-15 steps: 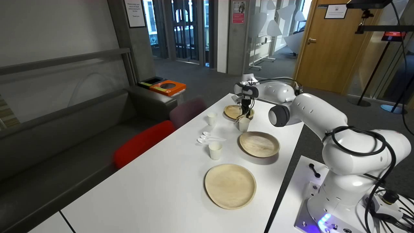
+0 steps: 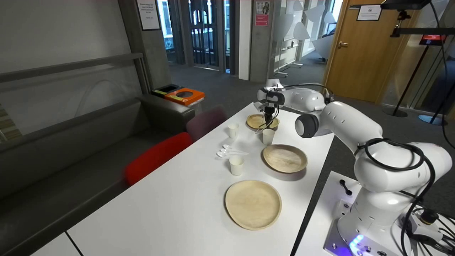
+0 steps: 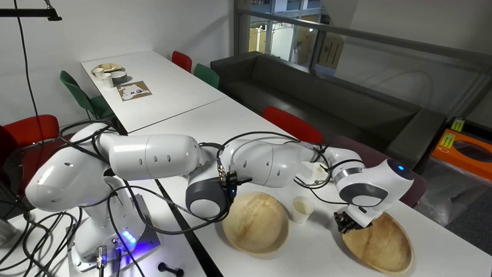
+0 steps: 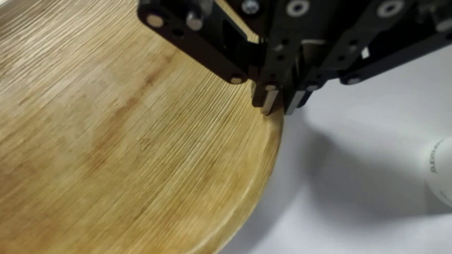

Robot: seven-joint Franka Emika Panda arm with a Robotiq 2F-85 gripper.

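The far wooden plate (image 2: 256, 121) lies on the table, and its grain and curved rim fill much of the wrist view. My gripper reaches down at that rim with its fingers partly apart. One finger (image 4: 271, 99) stands over the plate's inner side, the other outside the edge, so the rim runs between them. A narrow gap shows between the fingertips; no firm grip on the rim is visible. In exterior view 2 the gripper (image 3: 346, 221) sits at the left edge of the same plate (image 3: 385, 244).
A white cup (image 4: 441, 171) stands beside the plate. Two more wooden plates, one deeper (image 2: 284, 158) and one flatter (image 2: 252, 204), lie closer to exterior camera 1. Two other cups (image 2: 236, 165) and several white spoons (image 2: 230, 151) are nearby. The table's left front is clear.
In exterior view 1 the gripper and wrist have shifted very slightly to the left at the far plate. Plates, cups and spoons look unmoved.
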